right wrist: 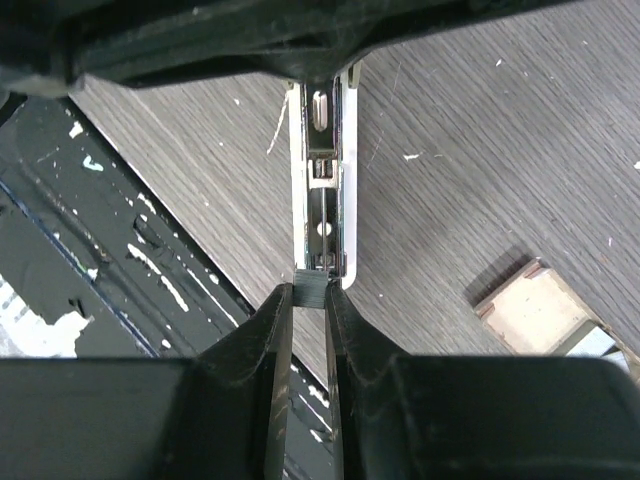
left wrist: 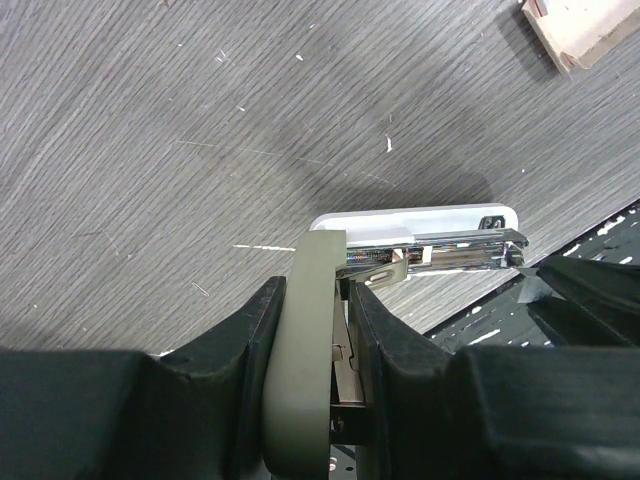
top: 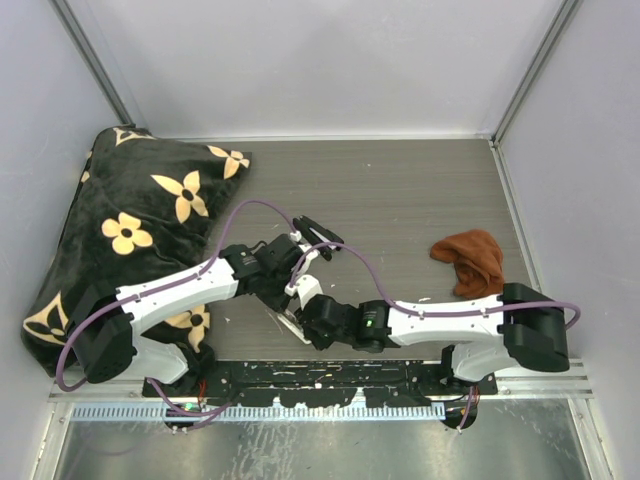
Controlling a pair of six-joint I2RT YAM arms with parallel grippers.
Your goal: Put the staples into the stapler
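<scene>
My left gripper is shut on the olive-grey top arm (left wrist: 308, 370) of the stapler, which is raised. Below it, the metal magazine (left wrist: 455, 255) lies open above the white base (left wrist: 410, 221). In the right wrist view, a short grey strip of staples (right wrist: 310, 288) sits between the fingertips of my right gripper, which looks closed on it. The strip is at the free end of the magazine (right wrist: 322, 225); whether it touches cannot be told. From above, the arms hide most of the stapler.
An open cardboard box (right wrist: 535, 310) with staples inside lies close by. Past the arms is a black object (top: 318, 238). A brown cloth (top: 470, 262) lies at the right, a dark flowered cloth (top: 150, 185) at the left. The table's back is bare.
</scene>
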